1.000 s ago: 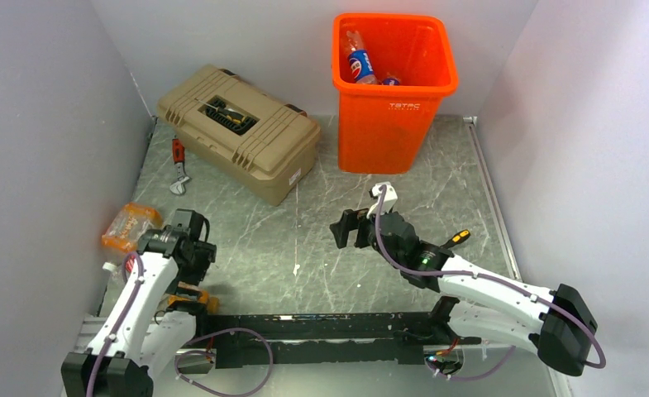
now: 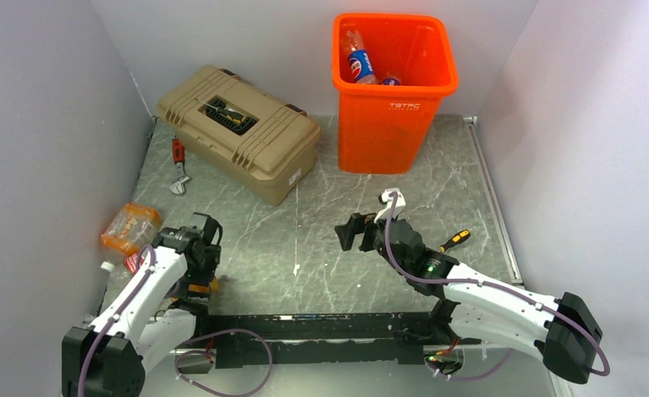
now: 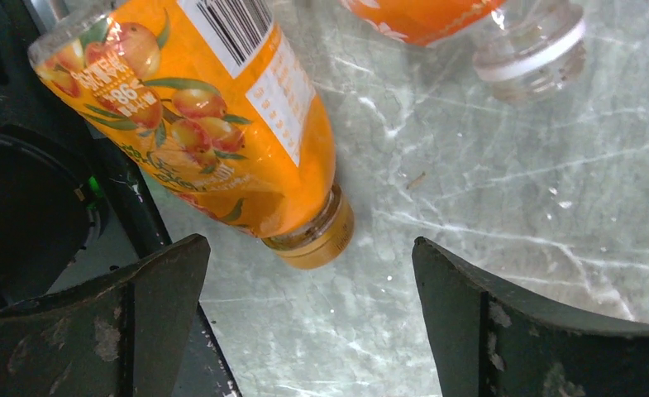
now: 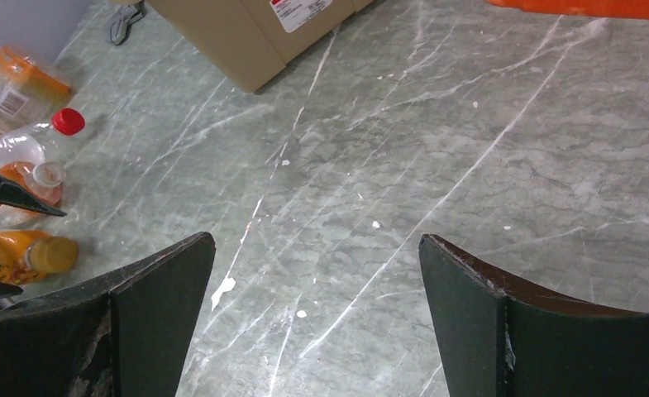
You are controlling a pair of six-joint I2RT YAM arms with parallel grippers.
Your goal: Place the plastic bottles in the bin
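Observation:
An orange juice bottle (image 3: 197, 124) lies under my left gripper, its capped neck between and just beyond the open fingers. Other plastic bottles lie at the left: a clear red-capped one (image 4: 23, 149) and a larger orange-labelled one (image 2: 131, 229). The orange bin (image 2: 387, 141) at the back holds a Pepsi bottle (image 2: 362, 66) and another partly seen bottle. My right gripper is open over bare floor, nothing between its fingers.
A tan case (image 2: 238, 145) sits back left, with a red-handled wrench (image 2: 178, 165) beside it. A screwdriver (image 2: 460, 238) lies beside the right arm. The centre floor is clear.
My left gripper has moved slightly right and toward the front in the top view. The right arm has shifted slightly right since a second ago.

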